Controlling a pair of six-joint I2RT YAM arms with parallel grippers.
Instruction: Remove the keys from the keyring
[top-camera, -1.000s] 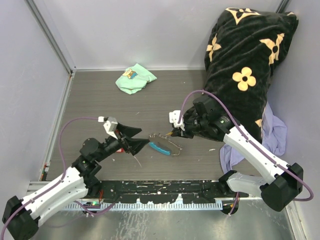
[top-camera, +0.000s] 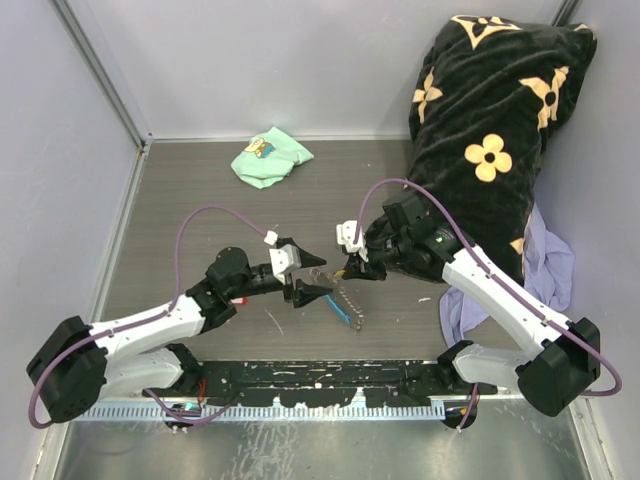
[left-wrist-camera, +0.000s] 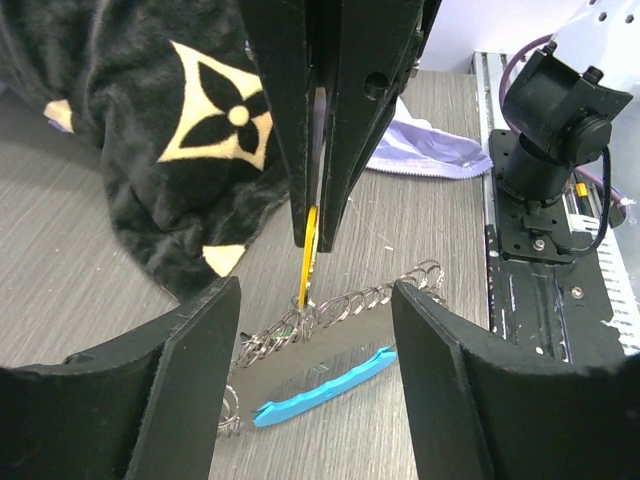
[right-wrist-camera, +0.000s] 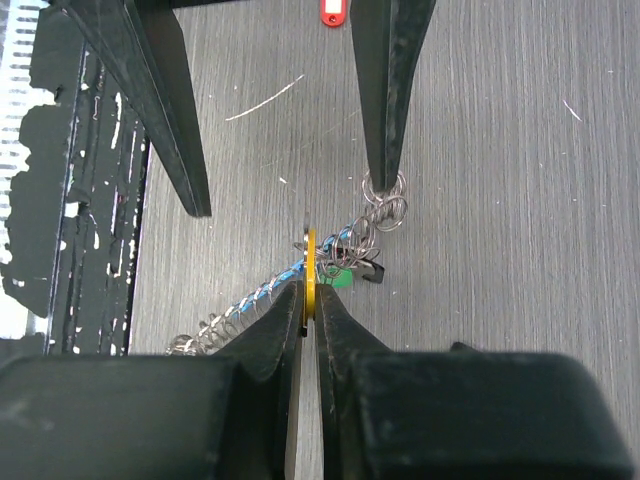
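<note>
My right gripper (top-camera: 355, 270) is shut on a thin yellow key, held upright in the left wrist view, with the wire coil keyring (left-wrist-camera: 345, 308) hanging below it. The coil has a blue strip alongside it, and in the right wrist view a small green piece shows behind the key. My left gripper (top-camera: 308, 276) stands open just left of the key, its fingers either side of the hanging coil in the top view, with nothing clearly gripped.
A dark flowered cushion (top-camera: 480, 110) and lilac cloth (top-camera: 545, 260) fill the right side. A mint cloth (top-camera: 270, 157) lies at the back left. A small red tag (right-wrist-camera: 333, 10) lies beyond the left fingers. The table's middle left is clear.
My left gripper has moved right, toward the key held by my right gripper, and turned. The coil below has shifted slightly. The right arm has hardly moved.
</note>
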